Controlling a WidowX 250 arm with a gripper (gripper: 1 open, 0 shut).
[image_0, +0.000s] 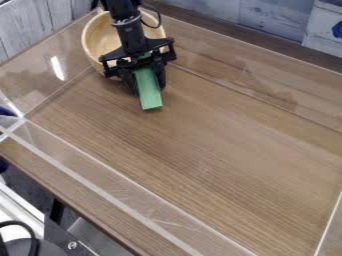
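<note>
My black gripper (139, 62) is at the top centre, shut on a green object (150, 91), which hangs upright below its fingers. Directly behind the gripper is a pale wooden bowl (99, 35), partly hidden by the gripper and its arm.
The wooden floor or tabletop (201, 170) is clear across the middle and right. Dark and white items sit at the left edge and lower left corner, too cropped to identify. A pale edge runs along the top right.
</note>
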